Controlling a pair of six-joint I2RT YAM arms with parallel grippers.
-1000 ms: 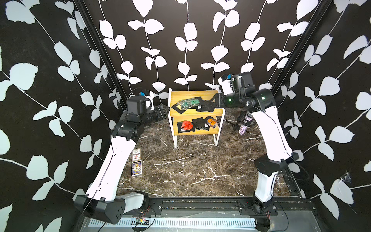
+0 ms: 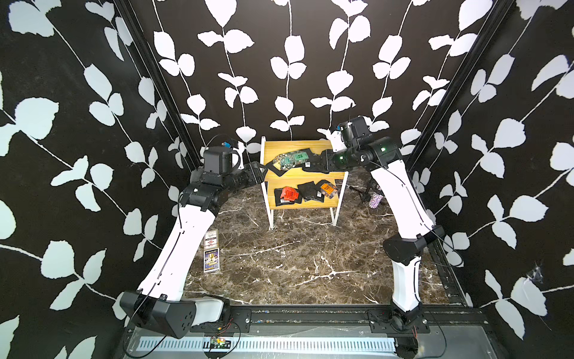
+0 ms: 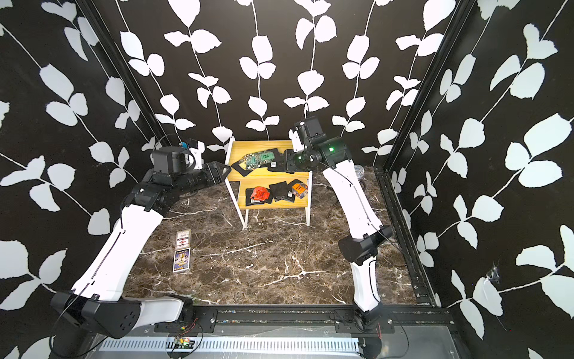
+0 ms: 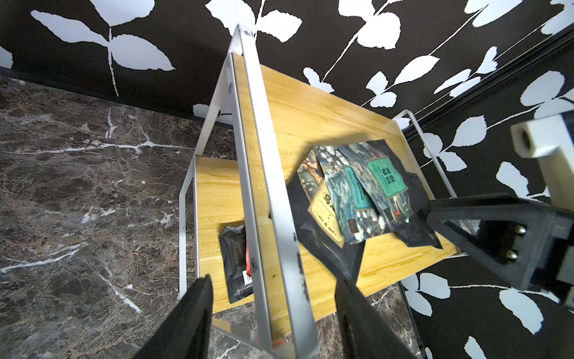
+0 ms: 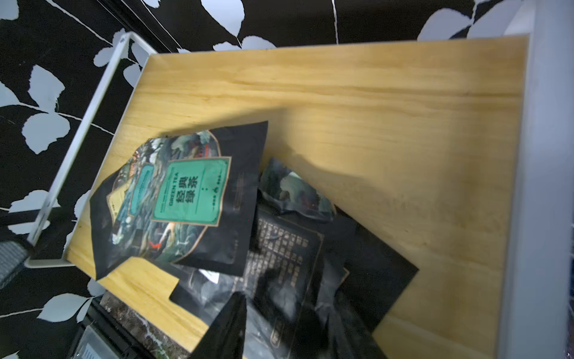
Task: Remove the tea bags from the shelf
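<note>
A two-tier wooden shelf [image 2: 299, 144] holds several tea bags. On the upper tier lie a green-label bag [image 5: 188, 191] with others beneath it and dark bags [image 5: 382, 275]. The lower tier holds a red bag [image 2: 289, 193], an orange bag [image 2: 328, 189] and dark bags. My left gripper stands open at the shelf's left frame, nothing seen held. My right gripper is open over the dark bags on the upper tier, right of the green-label bag.
Two small boxes [image 2: 211, 257] lie on the marble floor at front left. The front middle of the floor [image 2: 287, 257] is clear. A patterned cylindrical object [image 2: 375, 200] stands right of the shelf.
My right arm has moved left, further over the upper tier. My left arm has shifted slightly right toward the shelf. The bags look unchanged.
</note>
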